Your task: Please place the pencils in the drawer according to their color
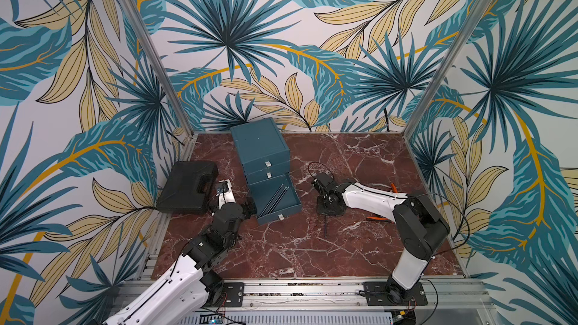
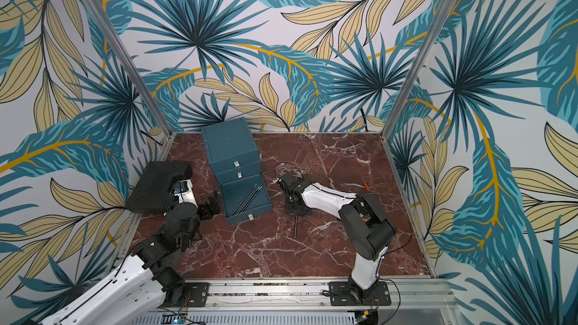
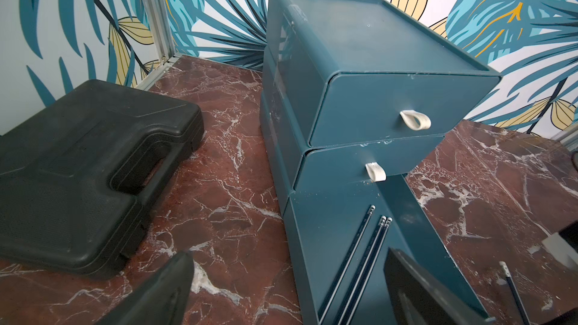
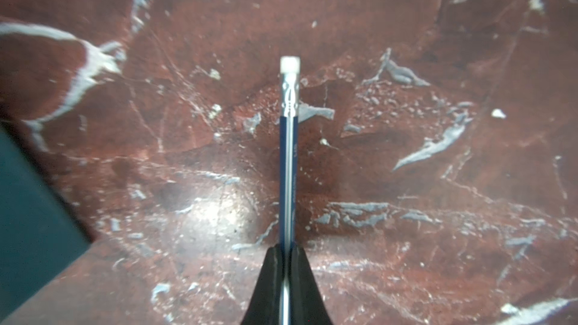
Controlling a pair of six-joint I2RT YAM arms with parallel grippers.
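A dark blue pencil with a white eraser points up through the right wrist view, and both fingers of my right gripper are shut on it, just over the marble table. To the left stands a teal drawer unit. Its bottom drawer is pulled out and holds several dark pencils lying side by side. My left gripper is open at the drawer's left front, its fingers spread with nothing between them. The two upper drawers are closed.
A black case lies left of the drawer unit. An orange-handled object rests under the right forearm. Bare table stretches across the front.
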